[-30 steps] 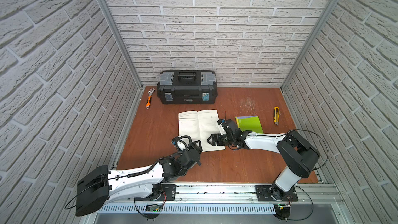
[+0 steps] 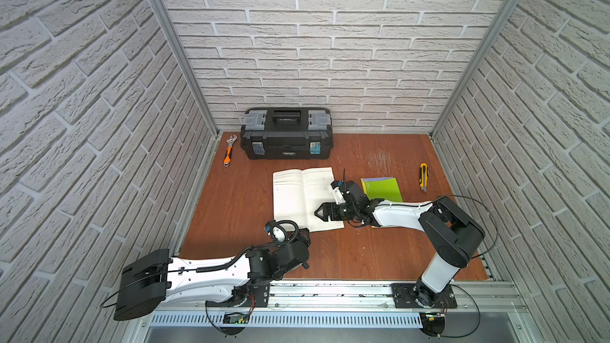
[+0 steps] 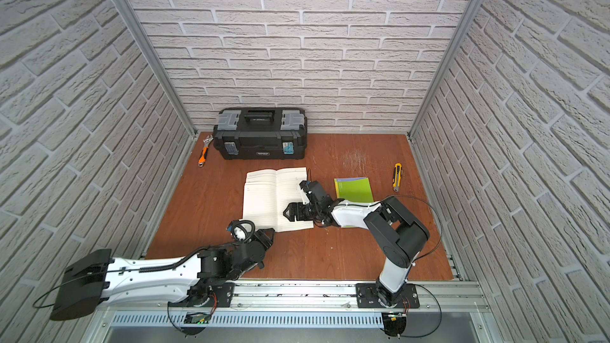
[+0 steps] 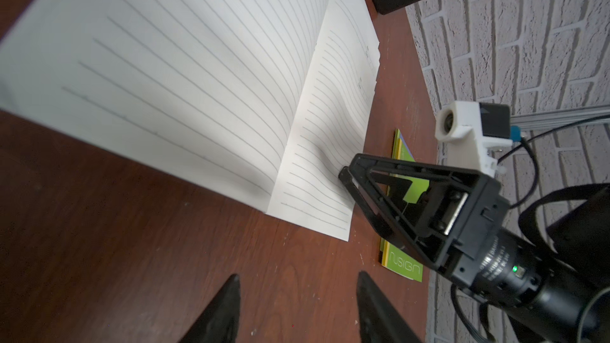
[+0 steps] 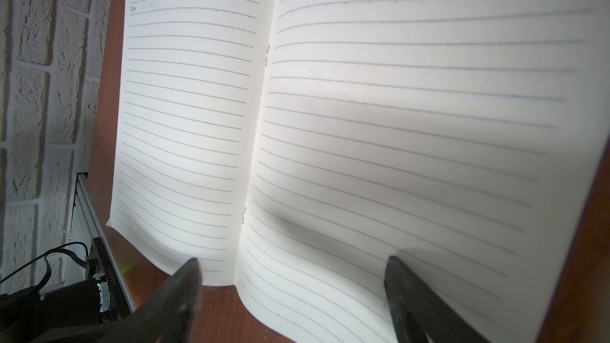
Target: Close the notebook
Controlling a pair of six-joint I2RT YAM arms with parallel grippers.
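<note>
The notebook [image 2: 289, 197] lies open on the wooden table, with lined white pages on both sides of its fold. In the left wrist view its pages [image 4: 190, 44] fill the upper left. My left gripper is open just off the notebook's near edge, with bare table between its fingers. At the notebook's right half, near the lower right corner, is my right gripper [image 2: 321, 214]. Its fingers [image 5: 413, 298] stand apart in the right wrist view, one over the page and the other by the near edge. No page shows clearly held.
A black toolbox [image 2: 287, 143] stands behind the notebook. To the right lie a green notebook [image 2: 381, 188], partly under the right arm, and a yellow cutter [image 2: 423, 177]. An orange-handled wrench [image 2: 228, 150] is at the back left. Table at the left is clear.
My left gripper has drawn back slightly toward the front edge and lower. The right gripper has shifted a little to the left over the page. The notebook remains open.
</note>
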